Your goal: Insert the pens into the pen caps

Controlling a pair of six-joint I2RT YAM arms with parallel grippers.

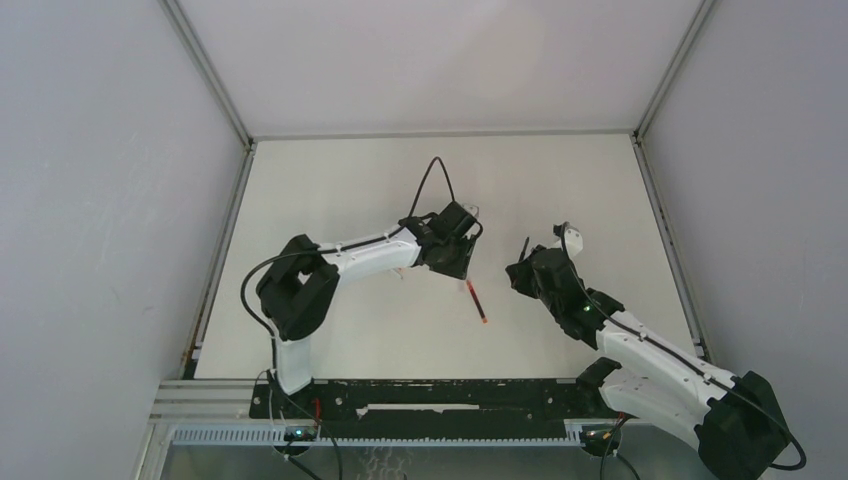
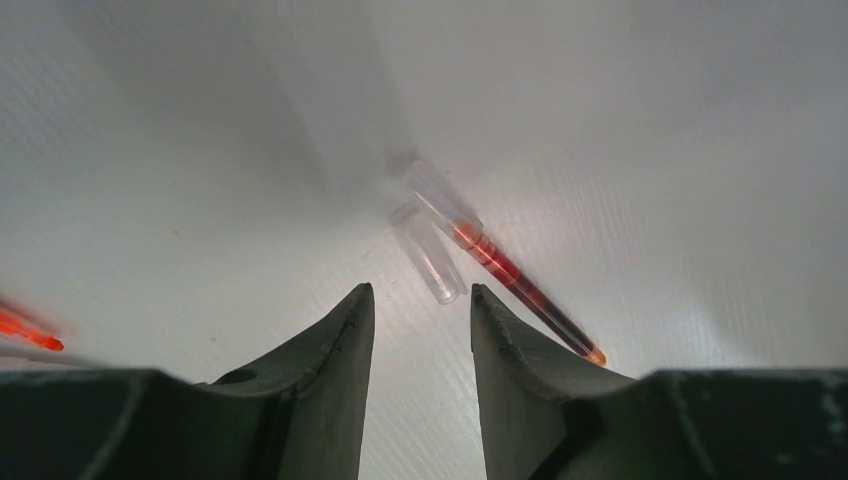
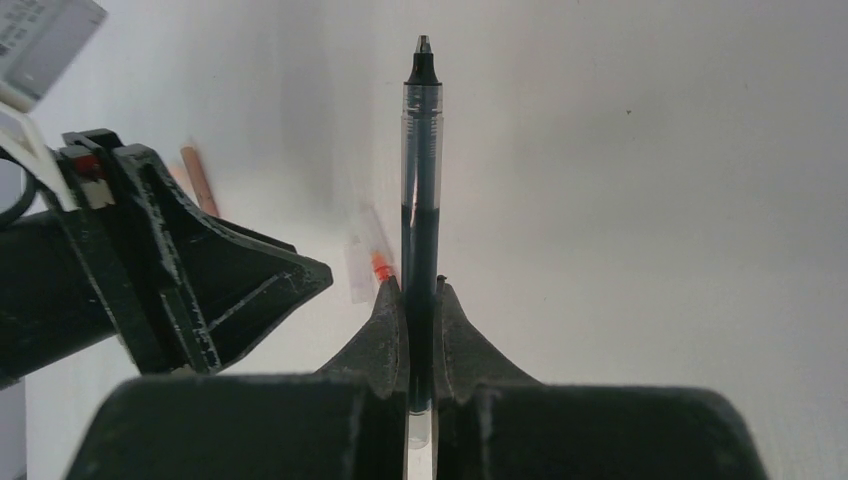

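Note:
My right gripper is shut on a dark pen (image 3: 421, 160), held upright in the top view on the right side of the table. My left gripper stands open above two clear caps on the table. The loose cap (image 2: 425, 250) lies beside a red and black pen (image 2: 535, 300), whose upper end is at or inside the other cap (image 2: 440, 200). An orange pen (image 2: 25, 330) is partly visible at the far left of the left wrist view; in the top view the left arm mostly hides it.
The white table (image 1: 570, 180) is clear at the back and along the front. Side walls bound it left and right. The left gripper's body shows close by in the right wrist view.

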